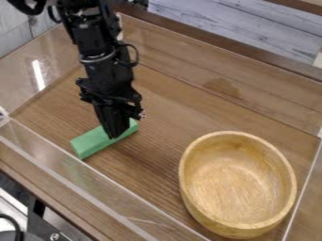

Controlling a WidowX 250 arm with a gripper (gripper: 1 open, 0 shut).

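Observation:
My black gripper [123, 126] points down over a green block [96, 141] lying on the wooden surface at the lower left. The gripper is shut, and its tips are at the upper right part of the block, partly covering it; I cannot tell whether they touch it.
A large light wooden bowl [238, 193] stands at the lower right. The wooden surface [201, 99] is clear at the back and middle. A clear plastic wall runs along the near left, and a pale panel sits at the back right.

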